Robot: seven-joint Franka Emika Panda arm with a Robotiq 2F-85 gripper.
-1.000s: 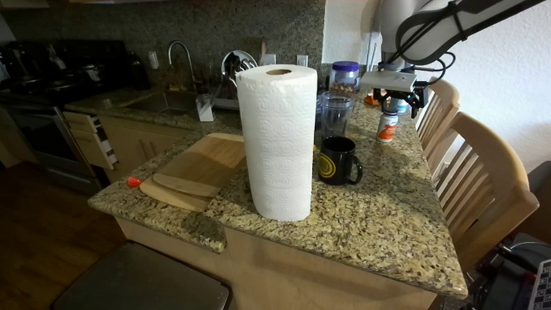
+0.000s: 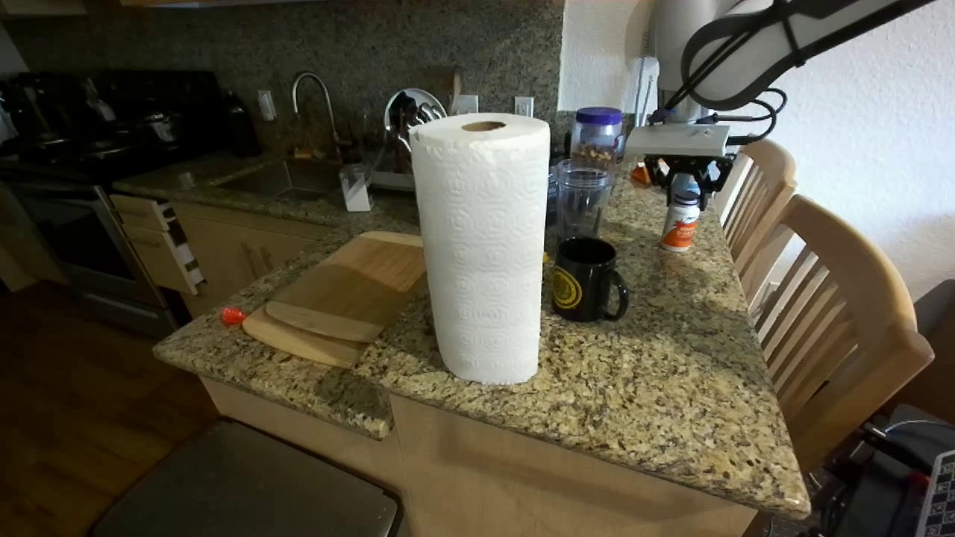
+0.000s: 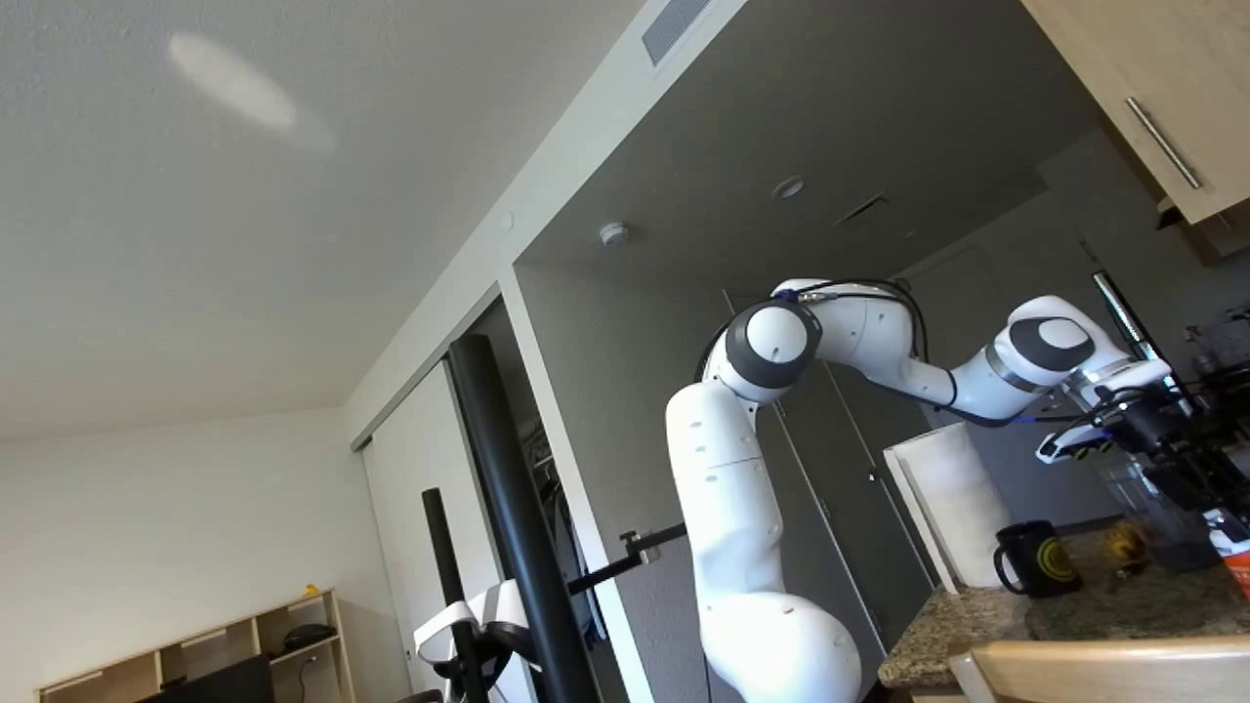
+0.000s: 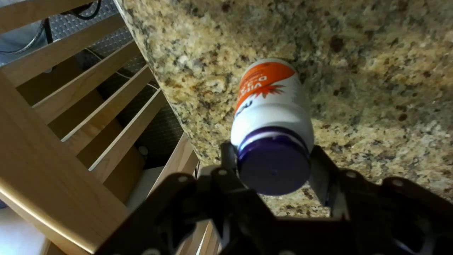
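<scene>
A small white bottle with an orange label (image 2: 681, 229) and a dark purple cap is near the chair-side edge of the granite counter. My gripper (image 2: 686, 193) comes down over it from above and is shut on it, one finger at each side near the cap. From the wrist view, the bottle (image 4: 274, 104) leans away from the camera, its purple cap (image 4: 274, 168) between the dark fingers. Whether its base touches the counter is hard to tell. In exterior view 2 the bottle (image 3: 1230, 541) is cut off by the right border.
A paper towel roll (image 2: 483, 259) and a black mug (image 2: 586, 282) stand nearer the front, with a clear blender cup (image 2: 583, 201) behind the mug. Wooden chairs (image 2: 833, 304) line the right edge. The counter's front right part is bare.
The fingers, spread wider a second ago with the bottle near the left one, have drawn together around it. The bottle has shifted slightly right and nearer exterior view 1.
</scene>
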